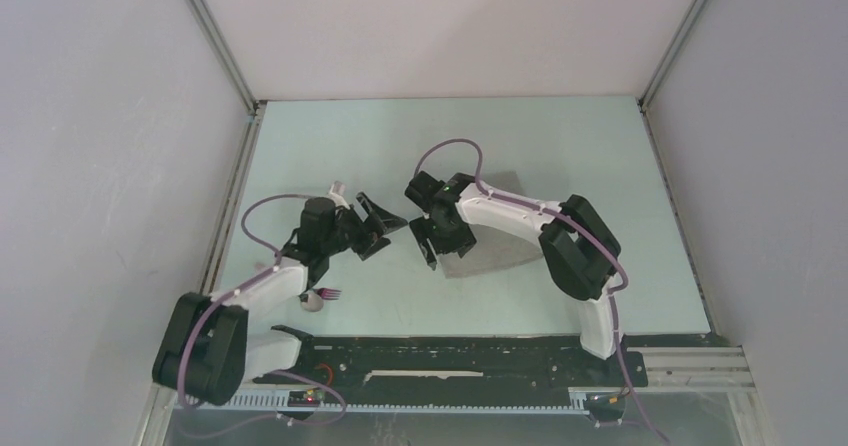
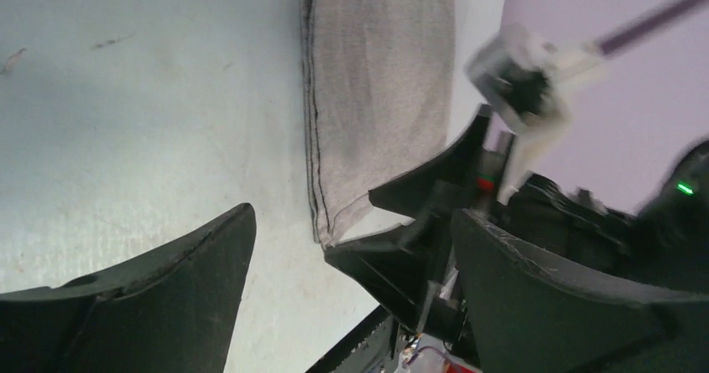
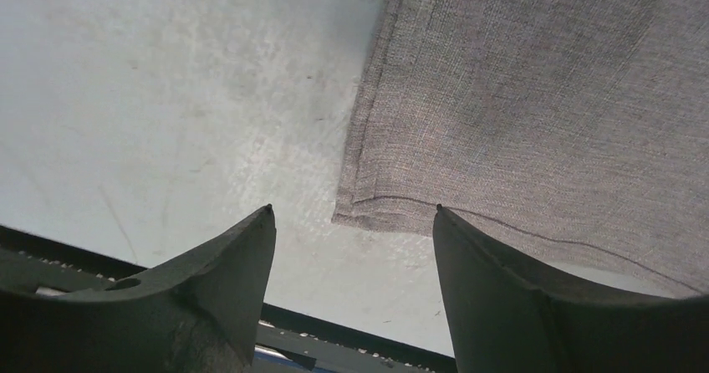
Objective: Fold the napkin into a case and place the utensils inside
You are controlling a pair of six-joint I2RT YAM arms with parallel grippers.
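Observation:
The grey-brown napkin point(image 1: 505, 254) lies folded on the table, with layered edges and a corner showing in the right wrist view. Over its front left corner is my right gripper, open, the napkin point(image 3: 510, 114) not gripped. My left gripper point(image 1: 396, 234) stands open to the left of the napkin, nothing between its fingers. In the left wrist view, the right gripper's dark fingers reach in beside the napkin point(image 2: 376, 97). A fork with pink tines point(image 1: 329, 293) and a spoon point(image 1: 312, 304) lie at the front left, their handles partly hidden by my left arm.
Pale table point(image 1: 390, 301) lies bare in front of the grippers and behind them. A dark strip point(image 1: 460, 350) borders its front edge. Walls stand on both sides. My two grippers are close to each other near mid-table.

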